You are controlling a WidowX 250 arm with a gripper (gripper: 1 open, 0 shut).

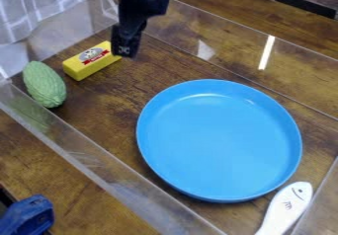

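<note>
A dark gripper [132,43] hangs at the top centre-left, open, its tips just right of a yellow box [90,64] with a red-and-white label. A green ridged vegetable [43,84] lies left of the box. A large blue plate [218,140] sits on the wooden floor to the right.
A white brush-like tool [283,210] lies at the lower right. A blue object [24,219] is at the bottom left corner. Clear walls [79,160] edge the area. The floor at the upper right is bare.
</note>
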